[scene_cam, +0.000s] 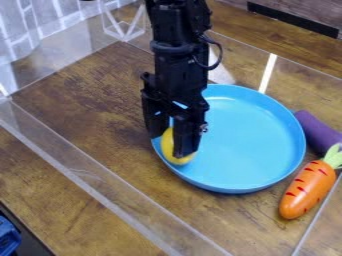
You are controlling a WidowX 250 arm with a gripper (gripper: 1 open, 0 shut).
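Note:
My black gripper [175, 128] reaches down from the top over the left part of a blue plate [245, 150], shut on a yellow object [174, 150] low at the plate's left edge. The object is partly hidden behind the fingers, so its exact shape is unclear.
An orange carrot [310, 187] and a purple eggplant-like item [317, 132] lie right of the plate. Something pale stands behind the arm. A dark blue object [8, 240] sits at the bottom left corner. The wooden surface to the left is clear.

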